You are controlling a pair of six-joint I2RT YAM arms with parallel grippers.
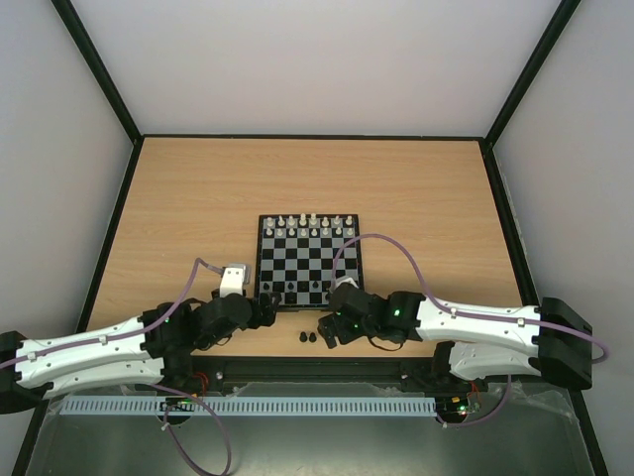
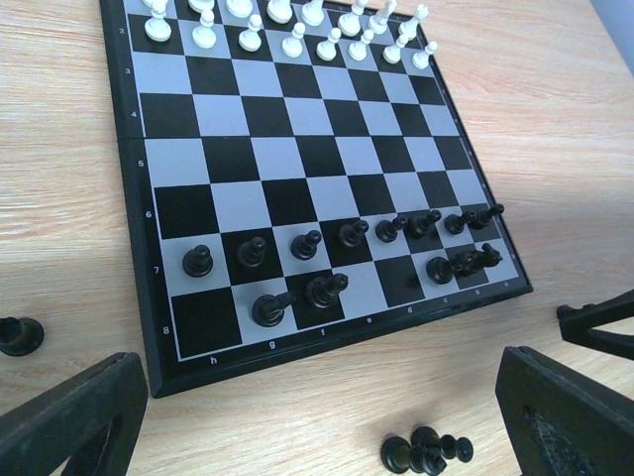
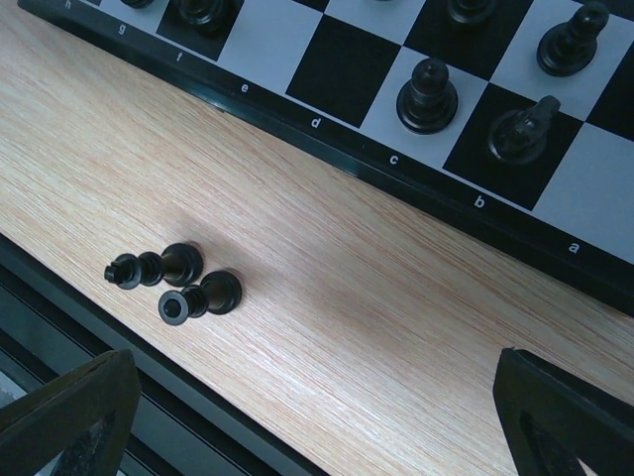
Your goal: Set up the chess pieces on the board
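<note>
The chess board (image 1: 262,283) carries white pieces (image 2: 251,34) on its far two rows. Along row 7 stand black pawns (image 2: 198,261). On the nearest row, black pieces occupy g and f, plus c (image 3: 427,96) and b (image 3: 521,133); h, e, d and a are bare. Two tall black pieces, one (image 3: 173,266) beside the other (image 3: 206,297), stand on the table before the board. Another black piece (image 2: 20,337) is left of it. Open and empty, my left gripper hovers above the near-left side; my right gripper, also open, is over the near-right side.
Bare wooden table (image 1: 416,188) surrounds the board, widest at the left and right. The table's front edge (image 3: 168,382) runs close in front of the two loose pieces. A finger (image 2: 604,327) of the right gripper enters the left wrist view, so the arms are fairly near each other.
</note>
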